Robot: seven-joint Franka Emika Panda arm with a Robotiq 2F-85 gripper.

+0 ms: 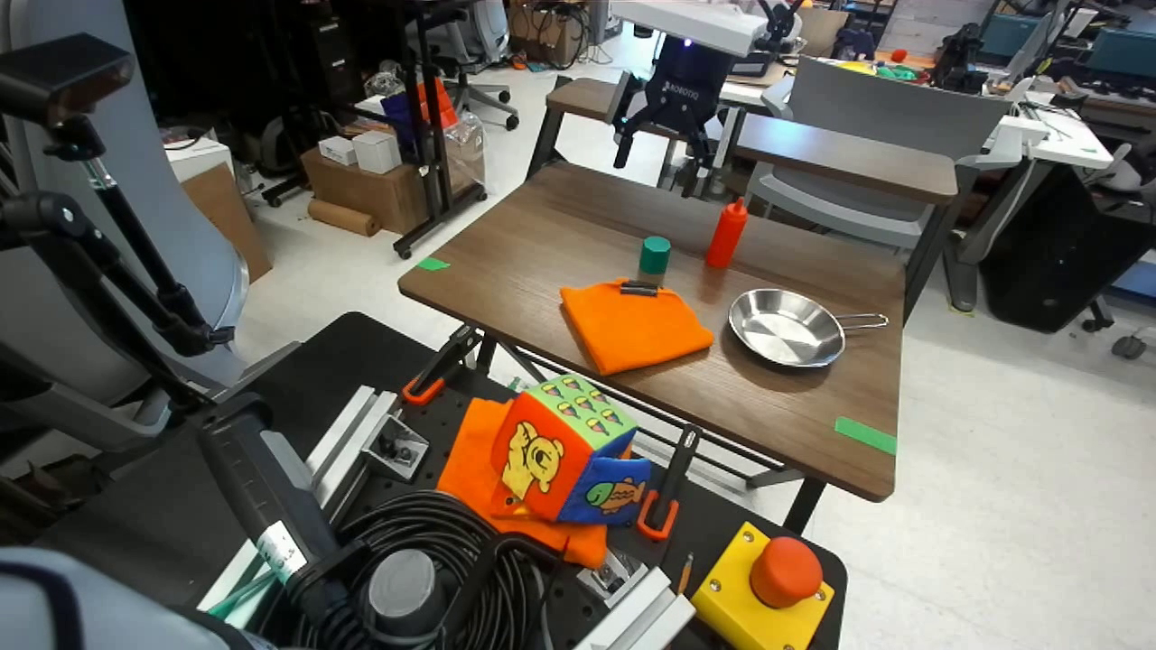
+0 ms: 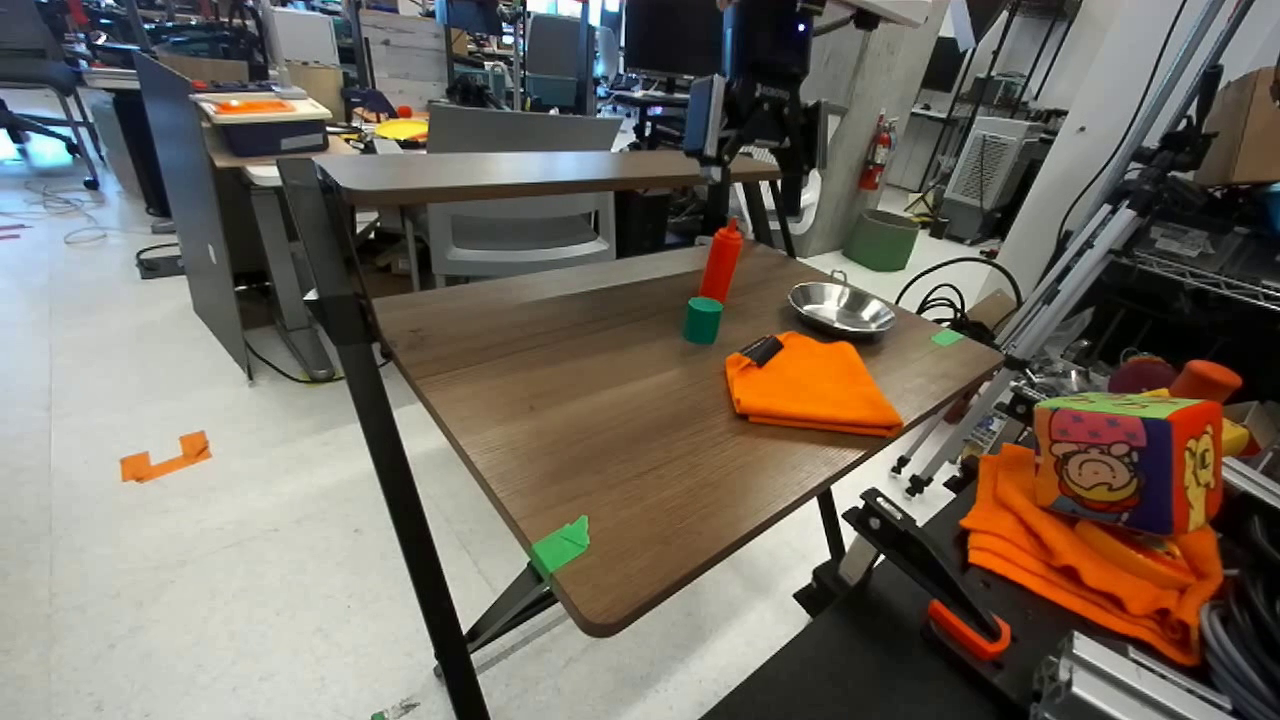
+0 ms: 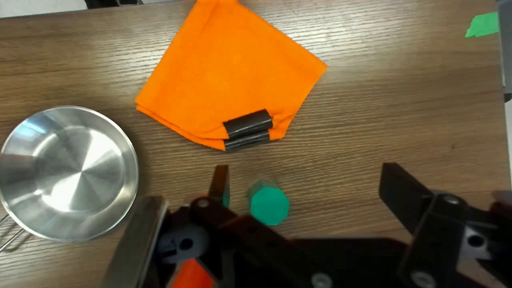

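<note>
My gripper hangs open above the back of the table, nothing between its fingers. In the wrist view the two fingers stand wide apart, with the green block below, nearer the left finger. A folded orange cloth lies in the middle of the table, two short black pieces on its edge. To its right sits a shiny metal pan with a wire handle. A red squeeze bottle stands upright behind the green block; in the wrist view my gripper hides most of it.
A raised shelf runs along the table's back edge, close to the gripper. Green tape marks the table corners. The left part of the tabletop is bare. A cart with a soft cube stands in front.
</note>
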